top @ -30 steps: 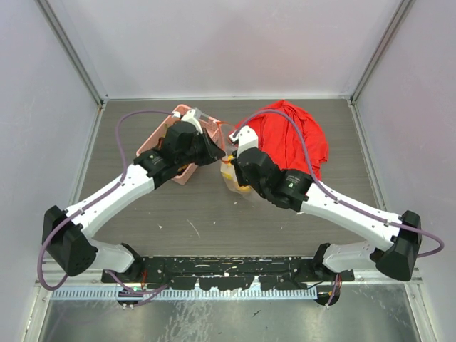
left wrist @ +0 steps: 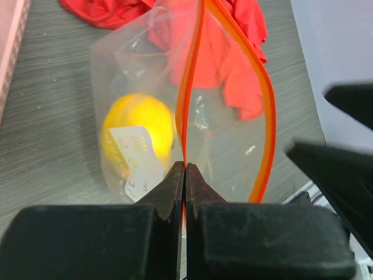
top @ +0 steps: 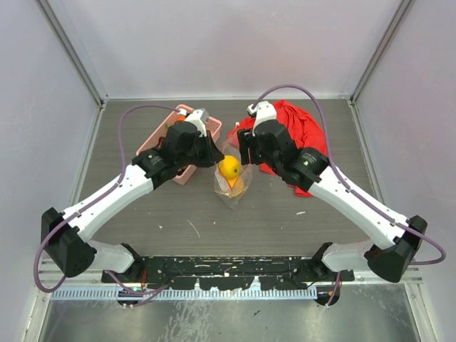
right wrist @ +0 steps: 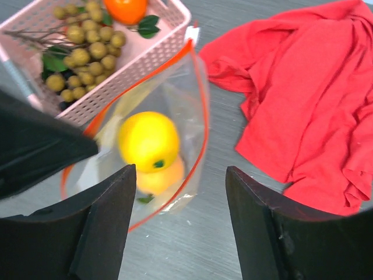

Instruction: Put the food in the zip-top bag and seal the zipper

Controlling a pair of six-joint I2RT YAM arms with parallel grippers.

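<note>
The clear zip top bag [top: 229, 194] stands mouth-up between my two arms, its orange-red rim spread apart. Inside it lie a yellow fruit [right wrist: 148, 141] and, beneath that, an orange-yellow piece of food [right wrist: 161, 177]. My left gripper is shut on the bag's rim, the orange strip [left wrist: 182, 122] running down between its fingertips. Over on the bag's right side, my right gripper is open, with the near rim close to its left finger [right wrist: 113, 204] and nothing visibly gripped.
Behind my left arm a pink basket [top: 194, 112] holds longans [right wrist: 93, 49] and an orange fruit [right wrist: 126, 8]. A crumpled red cloth [top: 303, 128] covers the table at back right. The front of the grey table [top: 206, 235] is clear.
My right gripper, earlier lower and close against the bag's mouth, has moved up and right, away from my left gripper. The bag's mouth and the yellow fruit now show clearly between the arms.
</note>
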